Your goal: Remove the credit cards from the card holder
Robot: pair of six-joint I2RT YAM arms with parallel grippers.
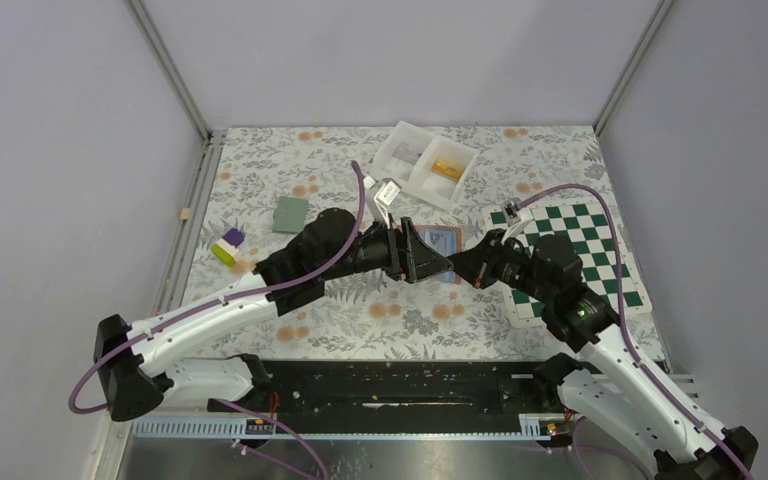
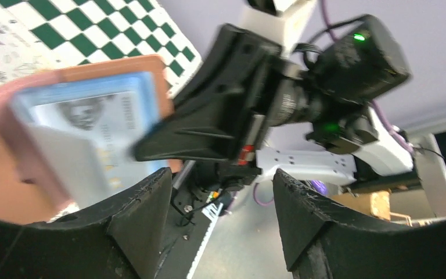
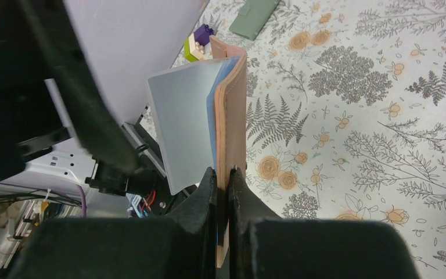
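The tan card holder (image 1: 450, 237) is held up near the table's middle, spread apart, a blue-edged pocket inside. My right gripper is shut on one edge of it. In the right wrist view a pale, stiff-looking sheet (image 3: 184, 119) stands out from the blue lining. Through the left wrist view, the blue pocket (image 2: 142, 87) shows a whitish card face (image 2: 90, 119), blurred. My left gripper is open, its fingers apart beside the holder, with nothing visibly between them. From above, the left gripper covers much of the holder.
A white two-compartment box (image 1: 430, 160) stands behind, with a yellow item (image 1: 448, 168) inside. The green-and-white checkerboard (image 1: 575, 250) lies under the right arm. At left are a flat green object (image 1: 290, 214) and small coloured blocks (image 1: 226, 247). The front table is clear.
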